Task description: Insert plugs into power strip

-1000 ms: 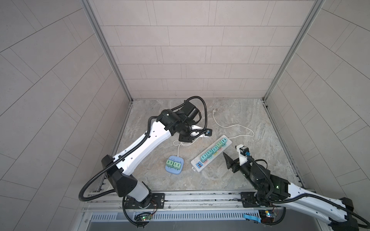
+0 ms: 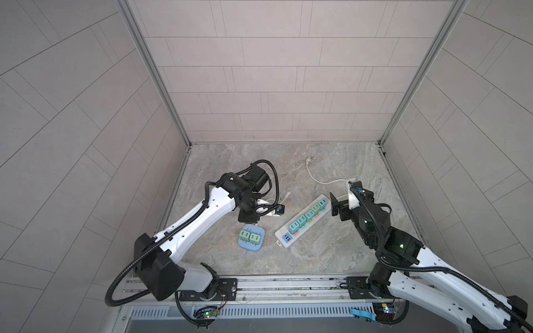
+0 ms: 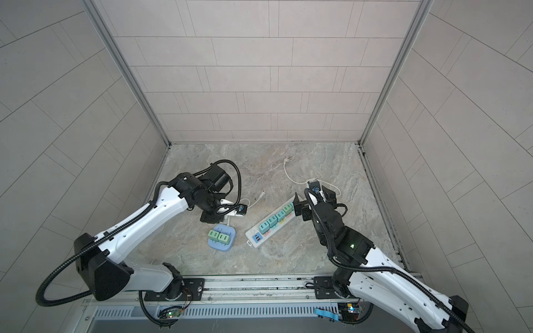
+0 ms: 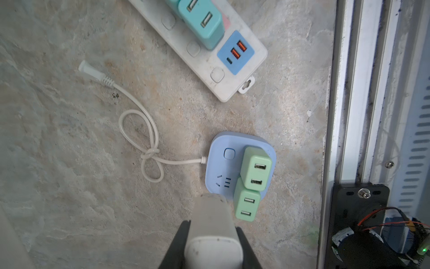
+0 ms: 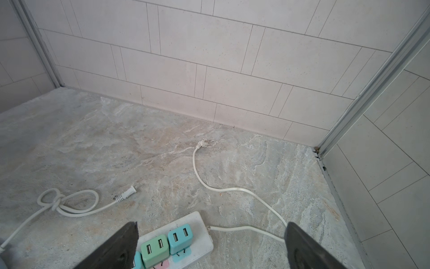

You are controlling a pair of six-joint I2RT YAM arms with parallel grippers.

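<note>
The long white power strip [image 2: 291, 236] lies in the middle, carrying a row of teal and green plugs [image 5: 179, 237]. The small blue strip [image 4: 224, 165] holds two green plugs [image 4: 256, 168], its knotted white cable beside it. My left gripper is over the floor beside the blue strip, shut on a pale grey-white object [image 4: 212, 208], probably a plug, its shape partly cropped. My right gripper hangs near the far right end of the long strip, open, with its fingers wide apart in the right wrist view.
Tiled walls [image 3: 261, 77] close the back and sides. A white cord [image 5: 237, 188] loops across the back right. The marble floor [image 2: 222, 161] is clear at the back left. A metal rail [image 4: 336, 89] runs along the front edge.
My left gripper has moved leftward from over the long strip toward the blue strip. My right gripper has moved toward the back, up to the long strip's far end.
</note>
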